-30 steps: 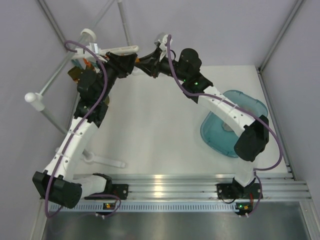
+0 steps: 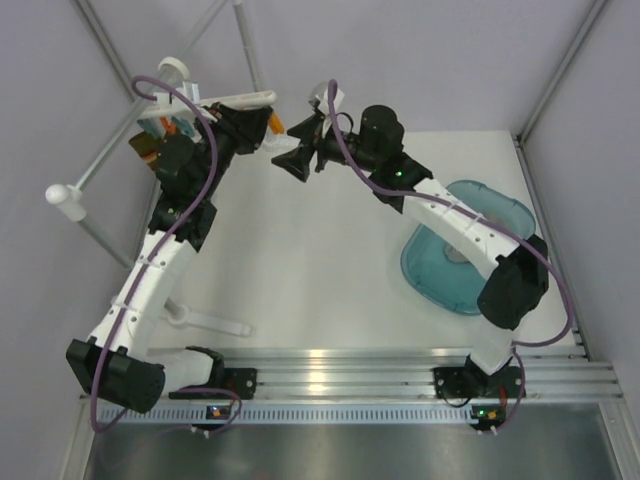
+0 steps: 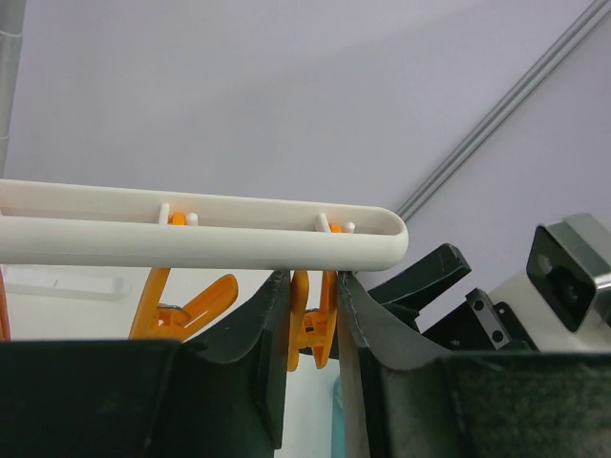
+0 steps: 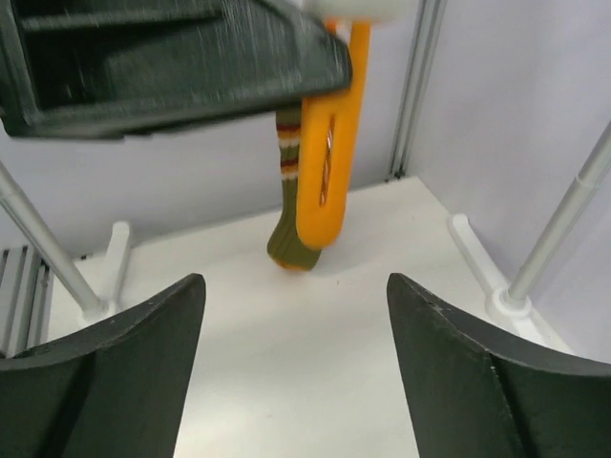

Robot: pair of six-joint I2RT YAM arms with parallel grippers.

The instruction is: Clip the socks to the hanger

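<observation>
The white hanger (image 3: 200, 245) runs across the left wrist view with orange clips under it. My left gripper is shut on the orange end clip (image 3: 307, 355). In the right wrist view that clip (image 4: 329, 162) hangs closed-looking, with a dark finger (image 4: 191, 72) of my left gripper beside it. No sock shows in this clip. Behind it hangs a dark green sock (image 4: 291, 224) with stripes; its top is hidden. My right gripper (image 2: 290, 152) stands open just right of the hanger's end, its fingers (image 4: 468, 367) spread and nothing visible between them.
A white stand pole (image 2: 110, 155) holds the hanger at the left. More socks (image 2: 146, 148) hang there, partly covered by my left arm. At the right lies a teal tray (image 2: 412, 268), partly under my right arm. The middle of the table is bare.
My right gripper's fingers have parted and the hand has drawn slightly away from the end clip, leaving its orange in plain sight. My left gripper stays at the hanger's end.
</observation>
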